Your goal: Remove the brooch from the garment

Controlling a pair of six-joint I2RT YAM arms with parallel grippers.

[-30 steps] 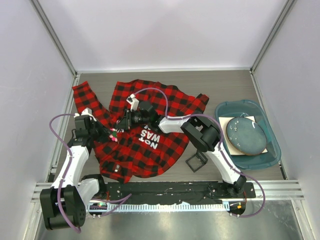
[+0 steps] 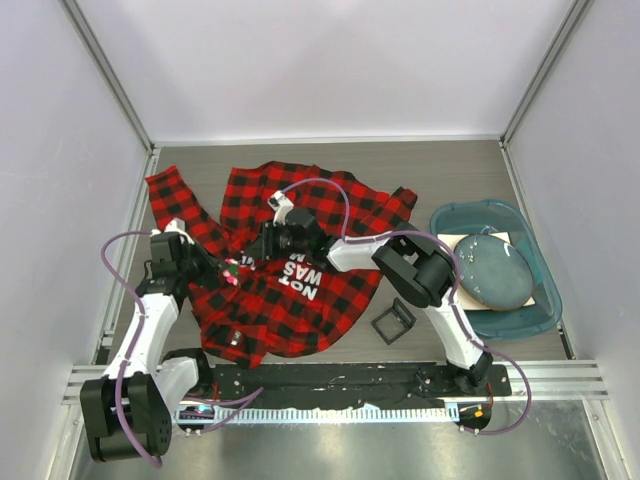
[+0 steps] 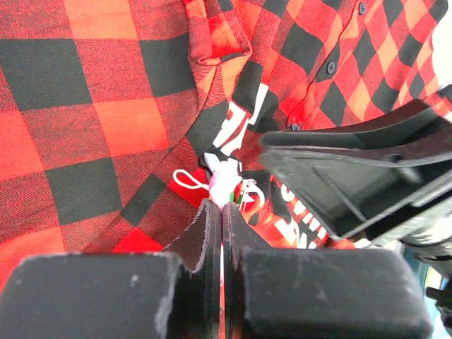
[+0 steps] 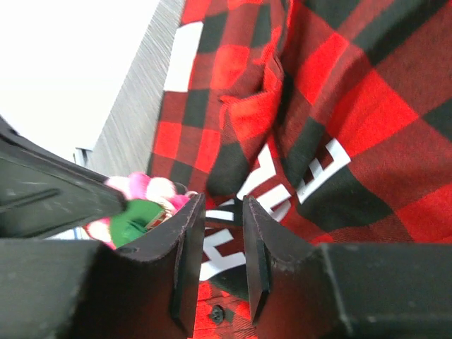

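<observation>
The brooch, a pink, white and green flower-like piece with white cords, shows in the left wrist view (image 3: 224,182), the right wrist view (image 4: 138,220) and the top view (image 2: 231,272). My left gripper is shut at its near edge, with a thin pale strip showing between the fingers. Red-and-black checked cloth, the garment (image 2: 330,310), spreads flat over much of the table. To the right of the brooch, my right gripper stands slightly open above the white lettering, nothing between its fingers. Whether any pin still joins the brooch to the cloth is hidden.
A blue-green bin (image 2: 548,310) with a round grey object (image 2: 492,272) inside stands at the right. A small dark frame (image 2: 394,321) lies on the bare table before it. White walls enclose the table.
My right gripper has drawn away to the right from the brooch. The left gripper and the brooch have shifted very slightly to the right together.
</observation>
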